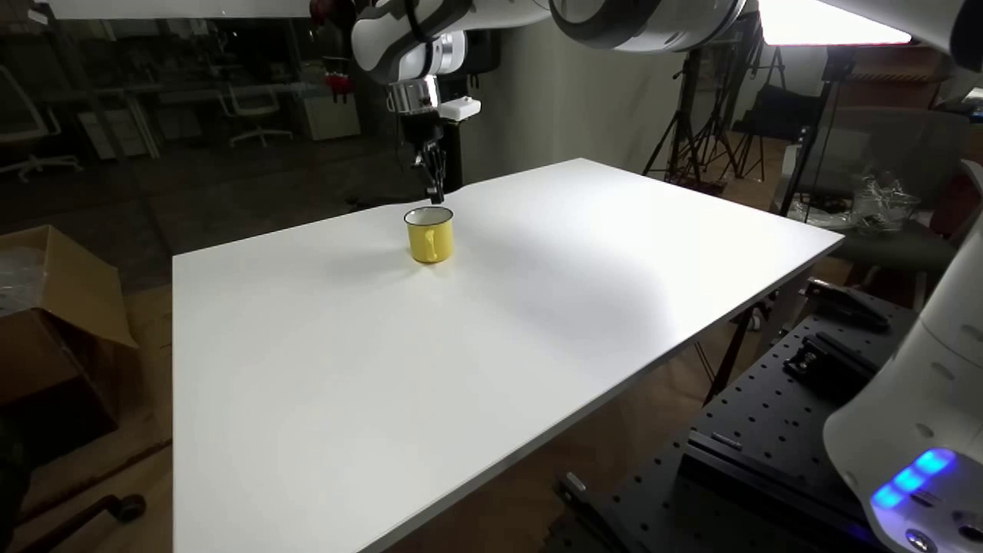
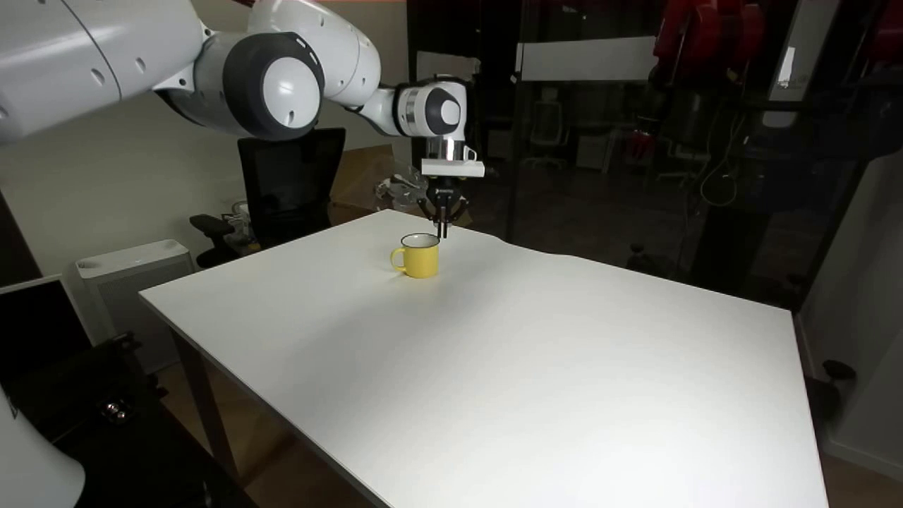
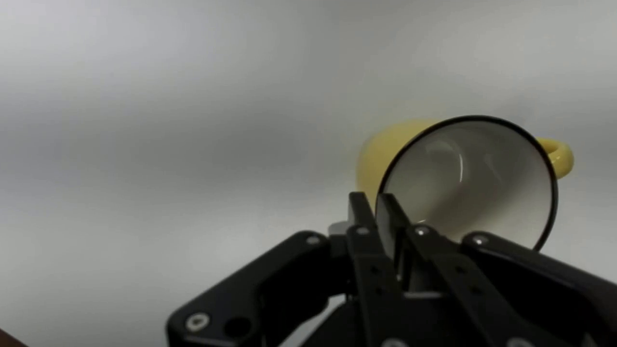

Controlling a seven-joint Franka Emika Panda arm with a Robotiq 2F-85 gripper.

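Note:
A yellow mug with a white inside and dark rim stands upright on the white table. Exterior view 2 shows the mug with its handle to the left. My gripper hangs just above and beside the rim, its fingers pointing down and clear of the mug. Seen from the wrist, the gripper is open by a narrow gap with nothing held in it. From there the fingertips overlap the near-left rim of the mug, whose lower part is partly hidden by the fingers.
Apart from the mug, the tabletop is bare, with wide free room on all sides except toward the far edge close behind it. An open cardboard box stands off the table's left side.

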